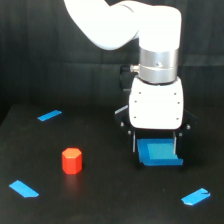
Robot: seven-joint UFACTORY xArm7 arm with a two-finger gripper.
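A bright blue square-looking object (160,153) sits at the right of the dark table. Straight above it is my gripper (156,146), pointing down under the white hand. Its thin dark fingers stand apart, near the left and right sides of the blue object. Whether they touch or grip it cannot be made out against the dark background. Off to the left, a red six-sided block (72,161) stands by itself, well clear of the gripper.
Blue strips lie flat on the table: one at the back left (49,115), one at the front left (23,189) and one at the front right (196,197). Between the red block and the gripper the dark surface is bare. A dark curtain hangs behind.
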